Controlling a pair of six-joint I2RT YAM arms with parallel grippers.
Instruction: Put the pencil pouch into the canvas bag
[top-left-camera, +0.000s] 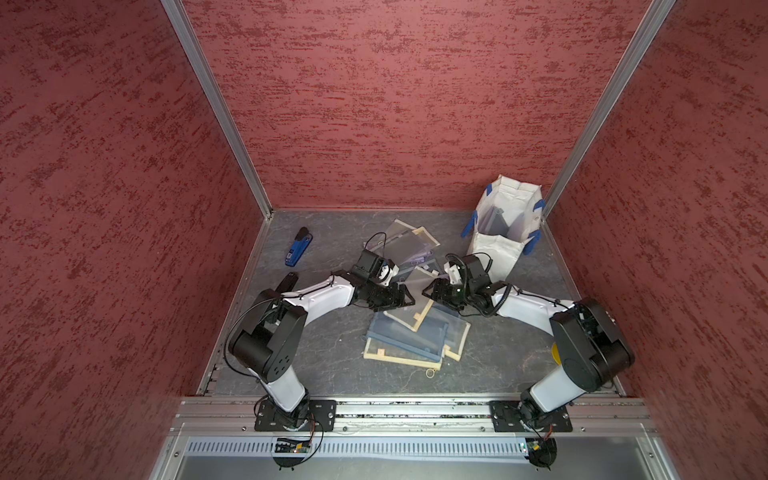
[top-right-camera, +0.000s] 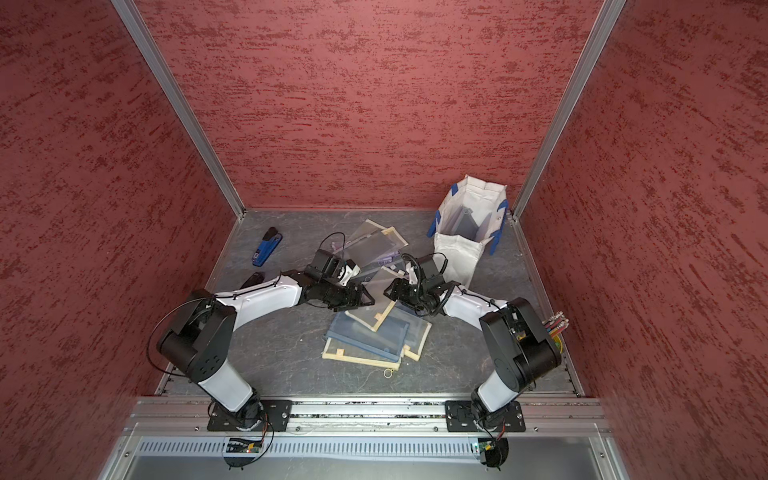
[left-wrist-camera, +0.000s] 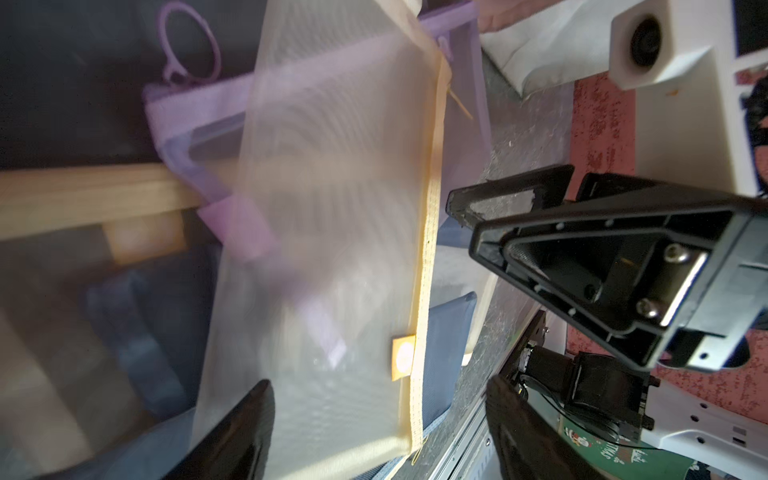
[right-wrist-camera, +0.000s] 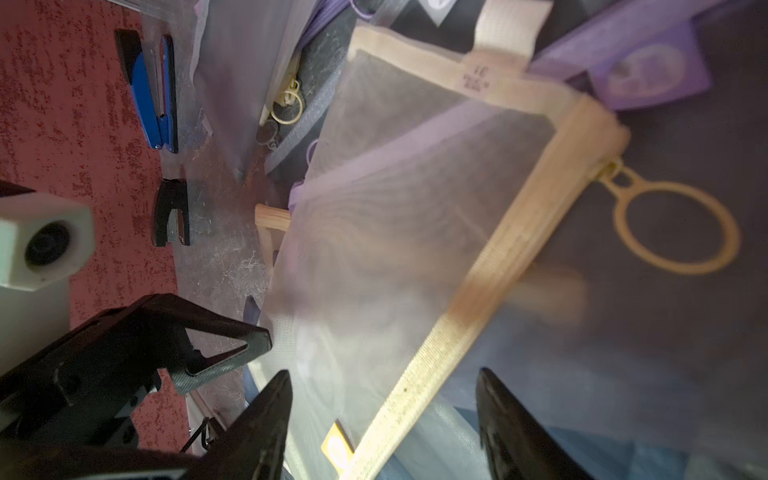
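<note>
A pile of sheer zip pouches with cream, blue and purple trim lies mid-table; the top one (top-left-camera: 412, 308) is cream-edged. My left gripper (top-left-camera: 396, 296) hangs low over its left side, fingers apart. My right gripper (top-left-camera: 438, 290) stands open over its right end, beside the cream zipper band (right-wrist-camera: 440, 344) and ring pull (right-wrist-camera: 676, 264). Neither gripper visibly holds anything. The white canvas bag (top-left-camera: 496, 256) with blue patches stands at the back right, translucent pouches inside it.
Two staplers, one blue (top-left-camera: 297, 248) and one black (top-right-camera: 252, 280), lie at the left. A yellow holder with pens (top-right-camera: 553, 336) is at the right beside my arm. The table's front left is clear.
</note>
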